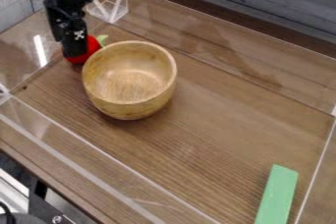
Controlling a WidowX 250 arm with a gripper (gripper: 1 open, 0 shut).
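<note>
My black gripper (71, 33) reaches down from the top left onto a red round object (84, 57) that lies just left of a large wooden bowl (129, 98), with a bit of green behind it. The gripper is open; its fingers are at or just above the red object's upper side, and whether they touch it is unclear.
A clear plastic piece (110, 8) stands at the back left. A green bar (277, 196) lies at the front right. The middle and right of the wooden table are otherwise clear, with a raised wall along the back right.
</note>
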